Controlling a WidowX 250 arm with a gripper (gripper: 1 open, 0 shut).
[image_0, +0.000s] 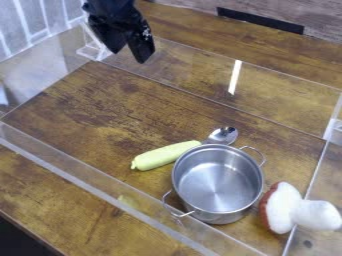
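Observation:
My black gripper (127, 40) hangs at the top left, above the far left part of the wooden surface, well away from the objects; whether it is open or shut is hard to make out. A yellow-green corn or squash toy (163, 155) lies left of a steel pot (214, 183). A metal spoon (223, 134) lies behind the pot, partly hidden by it or beside it. A white and red mushroom-like toy (301, 210) sits right of the pot.
Clear low walls (67, 165) border the wooden work area. The left and far parts of the wooden surface (114, 110) are bare.

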